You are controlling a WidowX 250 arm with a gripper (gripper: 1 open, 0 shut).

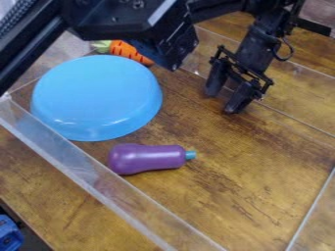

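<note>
A large black robot arm [118,25] reaches in from the top left over the back of the wooden table; its two fingertips are above the table at the back right. A light blue round object [94,101] sits at the left. A purple toy eggplant [147,157] lies below it, and an orange toy carrot [128,51] lies behind it, partly under the arm.
The arm's black gripper is at the back right. Clear strips border the table at left and right. The middle and lower right of the wooden surface [249,176] are bare.
</note>
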